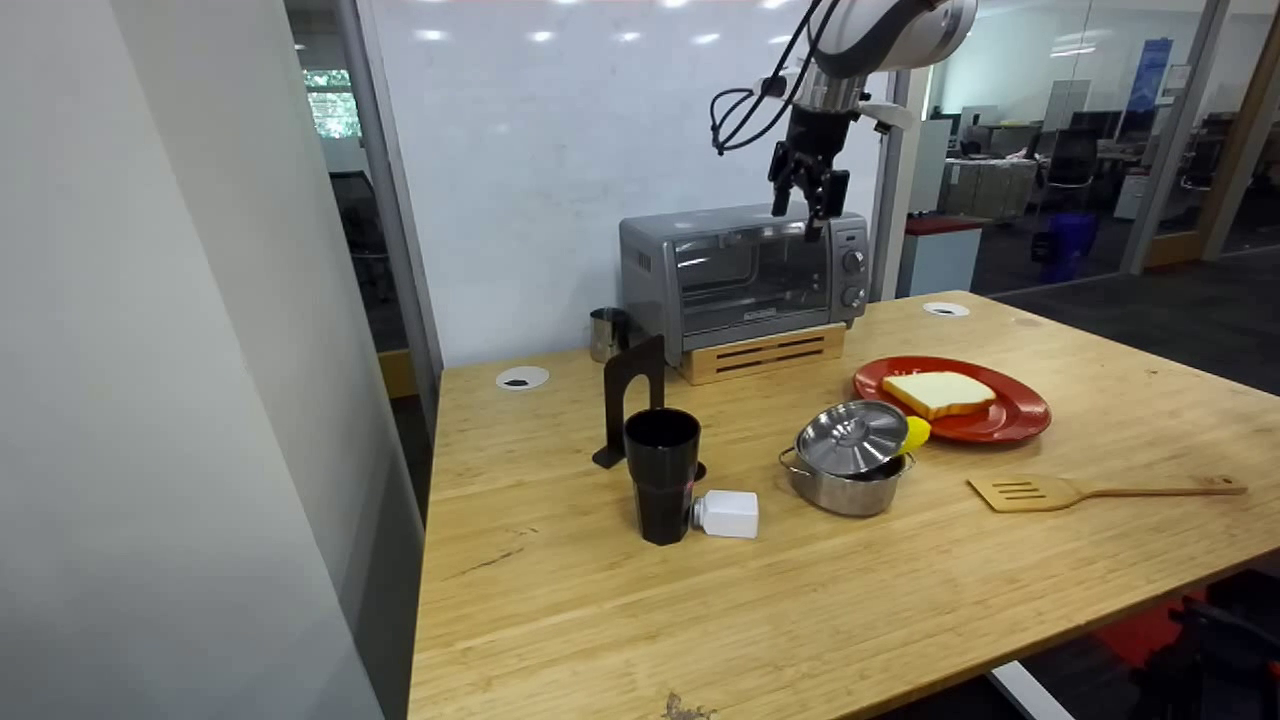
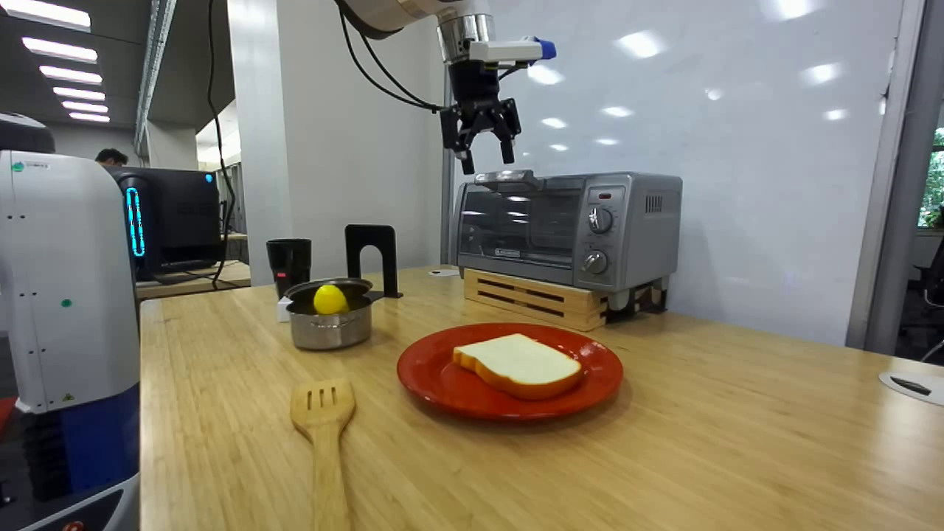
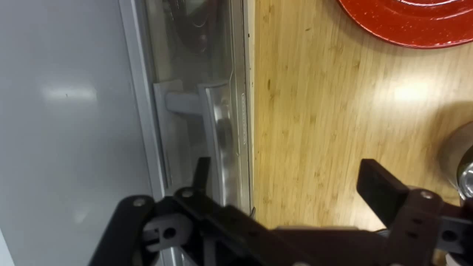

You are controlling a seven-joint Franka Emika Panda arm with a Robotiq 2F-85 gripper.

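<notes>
My gripper is open and empty, its fingers pointing down above the front of the grey toaster oven. In the wrist view, one finger overlaps the oven's front beside the door handle, while the other finger is over bare table. The near finger does not touch the handle. The oven door appears closed. A slice of bread lies on a red plate in front of the oven.
A steel pot with a tilted lid and a yellow object stands near the plate. Around it are a black cup, white bottle, black bookend and wooden spatula. The table's front left is clear.
</notes>
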